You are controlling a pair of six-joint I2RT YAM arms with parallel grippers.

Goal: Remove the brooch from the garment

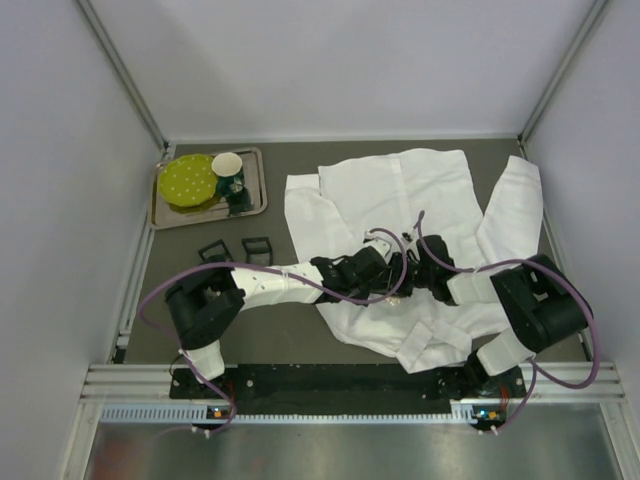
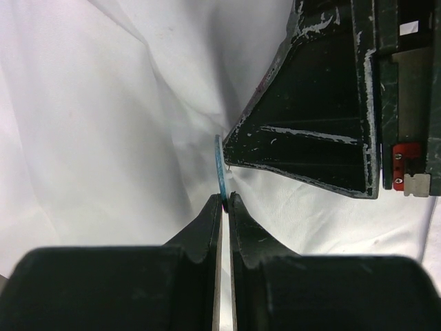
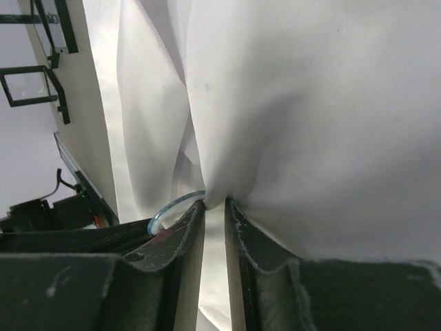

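Observation:
The white garment [image 1: 385, 330] lies spread across the table, with both grippers meeting over its near middle part. In the left wrist view, the brooch [image 2: 220, 162] shows as a thin blue edge standing up from the cloth, and my left gripper is shut on its near end. Seen from the right wrist, the brooch [image 3: 180, 201] is a curved blue rim reaching to the tip of the right gripper's left finger. My right gripper is slightly open, with white cloth showing at the narrow gap. The brooch's face and its fastening are hidden.
At the back left a tray [image 1: 160, 215] carries a yellow-green dotted item [image 1: 187, 180] and a green-and-white cup [image 1: 229, 172]. Two small black frames [image 1: 257, 250] stand left of the garment. Both arms' cables loop above the cloth.

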